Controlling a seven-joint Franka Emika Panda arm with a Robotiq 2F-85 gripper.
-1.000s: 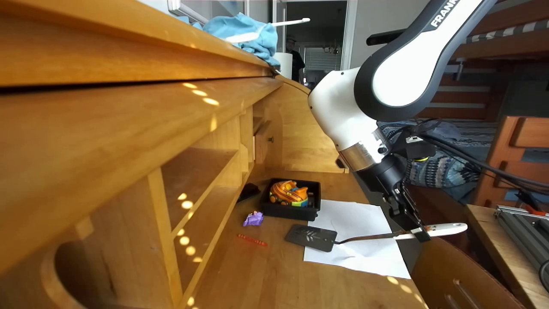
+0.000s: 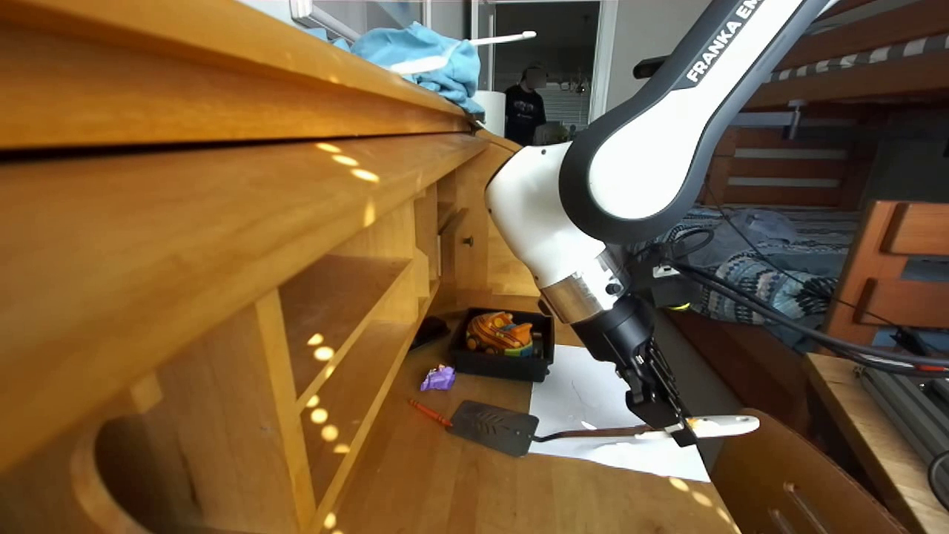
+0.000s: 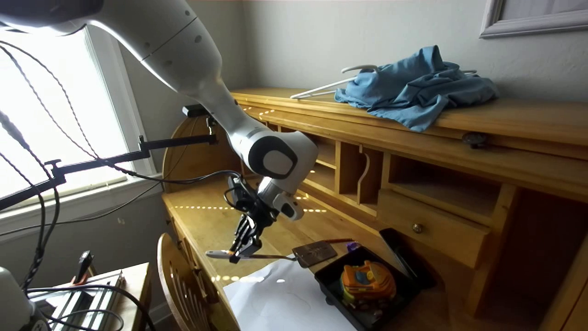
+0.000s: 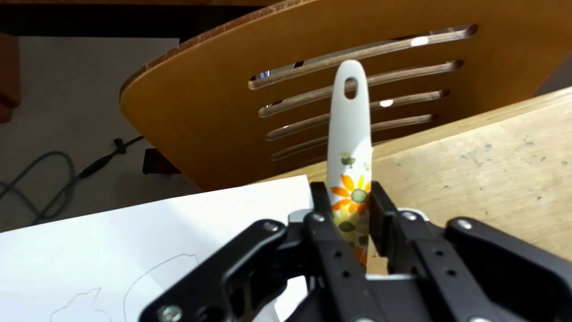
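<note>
My gripper is shut on the handle of a spatula, and the white handle with orange flowers sticks out past the fingers. In exterior view 1 the spatula's dark slotted blade reaches left toward the hutch, its edge overlapping a thin red stick in that view. Whether blade and stick touch cannot be told. A crumpled purple wrapper lies just behind. Exterior view 2 has the gripper low over the desk's front edge, the blade pointing inward.
A black tray holding an orange toy stands toward the back. White paper with faint drawn lines covers part of the desk. A wooden chair stands against the front edge. Cubbies line the far side.
My arm has moved left in exterior view 1, carrying the spatula. Its blade has shifted from over the paper's edge to the red stick. The gripper has stayed shut on the handle.
</note>
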